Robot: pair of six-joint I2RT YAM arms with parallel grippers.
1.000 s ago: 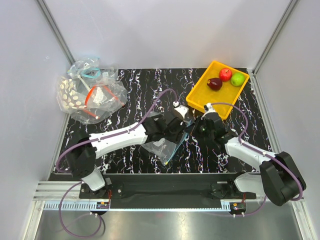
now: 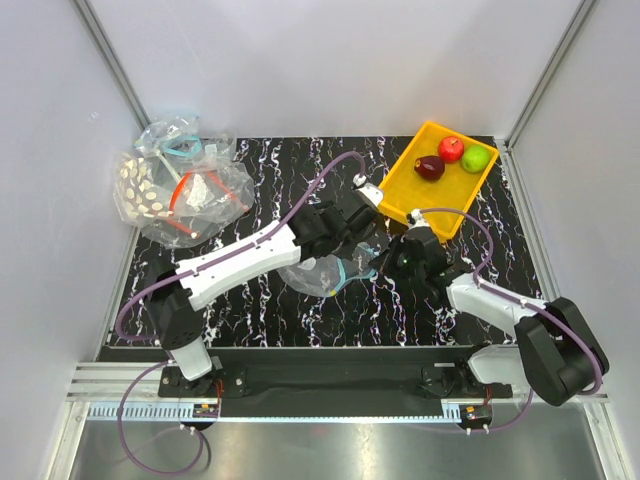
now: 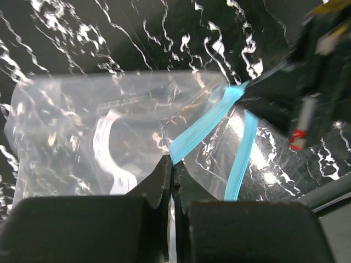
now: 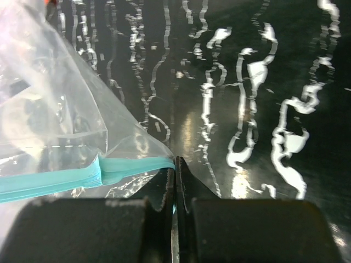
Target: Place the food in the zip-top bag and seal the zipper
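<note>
A clear bag with a light blue zip strip (image 2: 345, 284) lies at mid table, partly hidden under the left arm. In the left wrist view my left gripper is shut on one side of the blue zip strip (image 3: 205, 125); the strip's other side hangs apart from it. My right gripper is shut on the strip's other stretch, its blue edge (image 4: 71, 181) running leftward from the tips. Food rests in the orange bin: a red apple (image 2: 451, 149), a green fruit (image 2: 475, 158) and a dark purple fruit (image 2: 430, 168).
The orange bin (image 2: 398, 208) stands at the back right. Filled clear bags (image 2: 205, 205) lie at the back left. Bare black marbled table (image 2: 290, 170) shows behind the left arm and at the front.
The bag's mouth has bent and its front corner has shifted. The right arm has barely moved.
</note>
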